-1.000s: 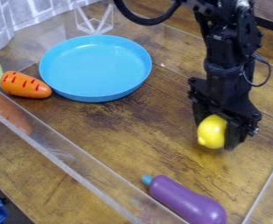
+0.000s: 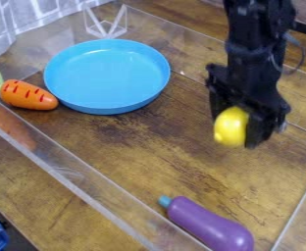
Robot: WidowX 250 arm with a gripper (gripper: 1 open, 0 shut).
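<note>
My black gripper point(image 2: 243, 110) is at the right of the camera view, blurred, pointing down over the wooden table, with a yellow object point(image 2: 230, 126) at its fingers, lifted slightly. The fingers appear closed around it, partly hiding it. A blue plate point(image 2: 106, 75) lies at the upper left, apart from the gripper. An orange carrot point(image 2: 27, 95) lies at the left edge. A purple eggplant point(image 2: 210, 224) lies at the bottom.
Clear plastic walls point(image 2: 71, 176) border the table on the left and right. The middle and lower left of the wooden surface are bare. A small blue item sits at the lower left corner.
My gripper and the yellow object have moved upward in the view and a little left, and are now motion-blurred. The plate, carrot and eggplant have not moved.
</note>
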